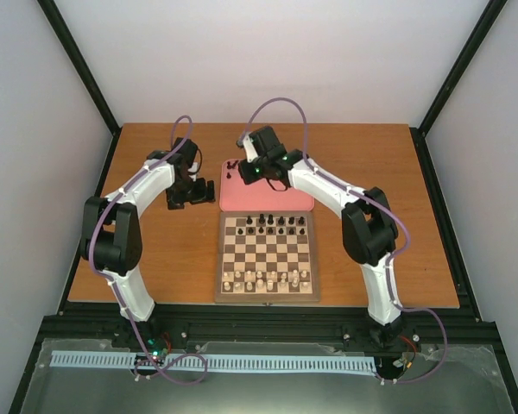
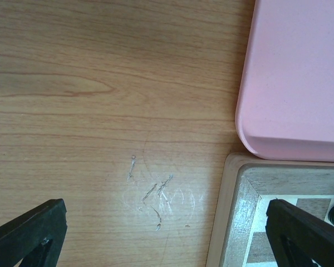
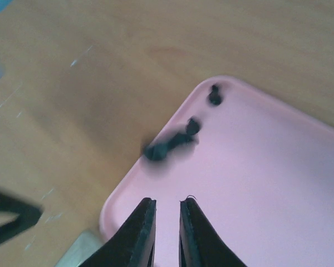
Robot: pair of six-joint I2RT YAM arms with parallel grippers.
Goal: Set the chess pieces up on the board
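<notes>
Light pieces point(image 1: 260, 285) stand in rows on the near side of the chessboard point(image 1: 267, 252), and dark pieces point(image 1: 270, 219) fill much of the far side. Beyond the board, a few dark pieces point(image 3: 215, 95) remain in the left part of the pink tray point(image 3: 256, 183); some look blurred in the right wrist view. Over that tray hovers my right gripper, slightly open, a narrow gap between its fingers and nothing visible in it. My left gripper is wide open and empty, left of the board's far corner.
The wooden table point(image 1: 371, 164) is bare to the right of the tray and along the left side of the board. Tray and board lie edge to edge. The left arm's gripper is close to the tray's left edge.
</notes>
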